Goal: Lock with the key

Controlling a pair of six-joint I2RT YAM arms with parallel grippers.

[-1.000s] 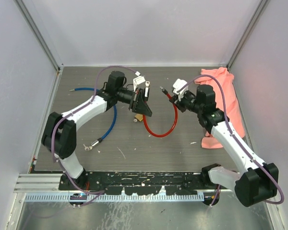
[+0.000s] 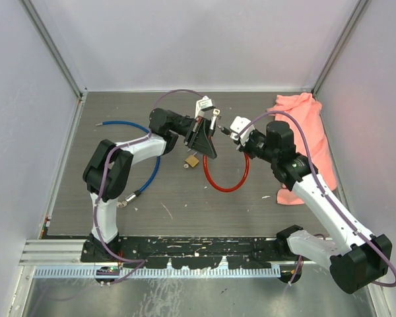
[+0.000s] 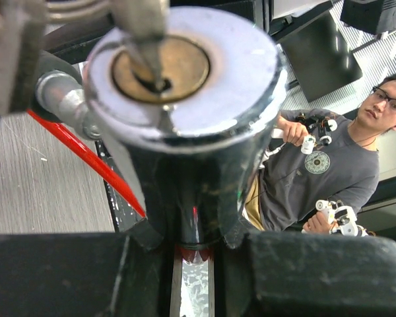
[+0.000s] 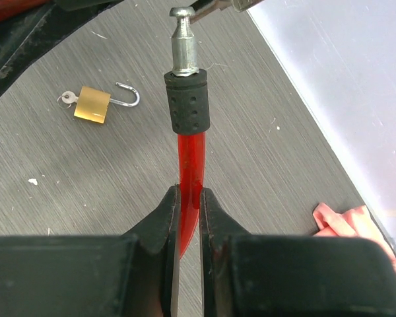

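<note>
The red cable lock (image 2: 225, 189) hangs in a loop between both arms. My left gripper (image 2: 210, 139) is shut on its lock end, and the chrome lock body (image 3: 198, 158) stands upright in the left wrist view. A blurred metal key (image 3: 138, 33) meets the brass keyhole in its top; how deep it sits, I cannot tell. My right gripper is shut on the red cable just below its black sleeve (image 4: 187, 102). The chrome pin (image 4: 184, 46) beyond that sleeve is bare, its rounded tip close to the lock end in the top view.
An open brass padlock (image 2: 193, 160) lies on the table below the left gripper. A blue cable lock (image 2: 155, 168) curves along the left. Pink cloth (image 2: 302, 112) covers the right edge. The front middle of the table is clear.
My left gripper has moved right and slightly away with the lock end. The right gripper has shifted a little to the front in the top view. Lock end and pin are now much closer together.
</note>
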